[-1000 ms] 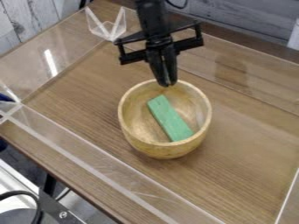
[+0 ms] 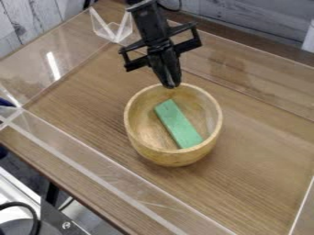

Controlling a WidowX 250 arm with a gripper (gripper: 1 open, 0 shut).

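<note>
A round pale wooden bowl (image 2: pixel 147 138) sits on the wooden table in the centre, with a green oblong block (image 2: pixel 179 123) lying tilted inside it. My black gripper (image 2: pixel 171 81) hangs just above the bowl's back rim, shut, with nothing visible between its fingertips.
The wooden table (image 2: pixel 73 128) is clear to the left and right of the bowl. A clear plastic object (image 2: pixel 112 26) stands at the back left. Black cables (image 2: pixel 25 213) lie off the table's edge at the bottom left.
My arm has shifted slightly left since about a second ago. The bowl and block look unmoved.
</note>
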